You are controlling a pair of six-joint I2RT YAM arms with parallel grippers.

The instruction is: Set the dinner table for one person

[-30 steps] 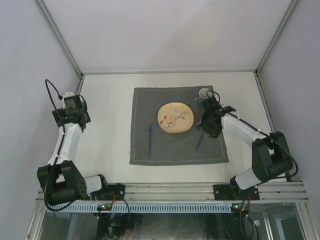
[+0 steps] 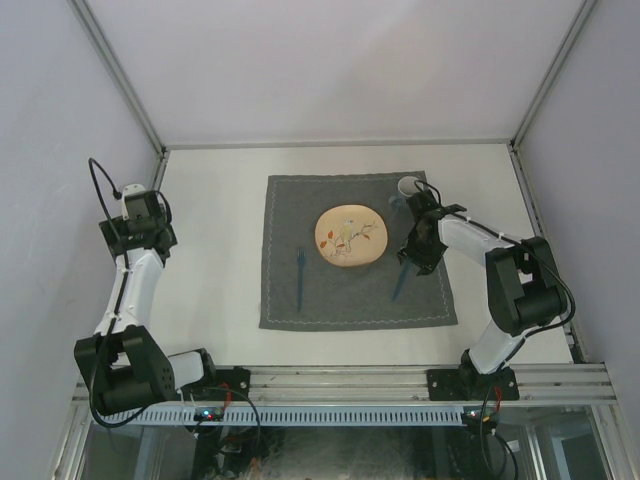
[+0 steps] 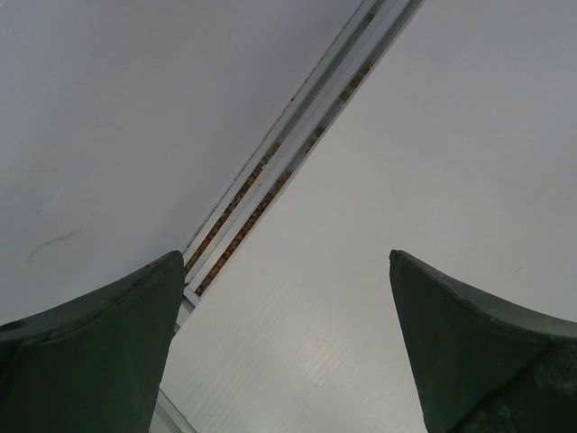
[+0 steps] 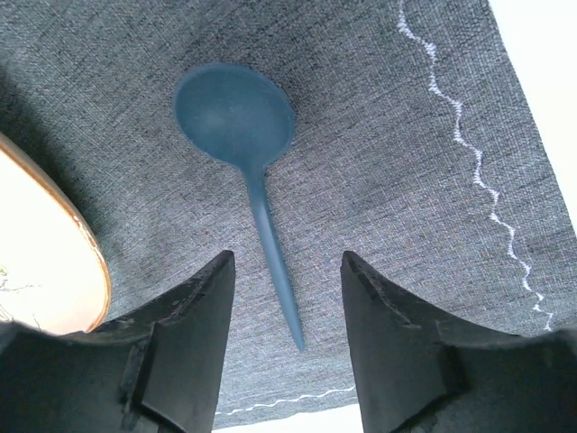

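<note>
On the grey mat lies a blue spoon [image 4: 236, 117], bowl pointing away and handle [image 4: 275, 262] running back between the right gripper's fingers as seen from its wrist camera. My right gripper [image 2: 415, 260] hovers over it, fingers apart, holding nothing; it hides the spoon's upper part from above. The decorated plate [image 2: 351, 236] sits mid-mat, with a blue fork [image 2: 300, 279] to its left. A white cup [image 2: 408, 186] stands at the mat's upper right, partly covered by the arm. Far left, my left gripper is open and empty.
The grey mat [image 2: 340, 305] covers the table's middle. Bare white tabletop [image 2: 215, 250] is free to its left. A plain wall and metal rail [image 3: 297, 135] border the left arm's side.
The left arm is practically still; the tableware has not visibly moved.
</note>
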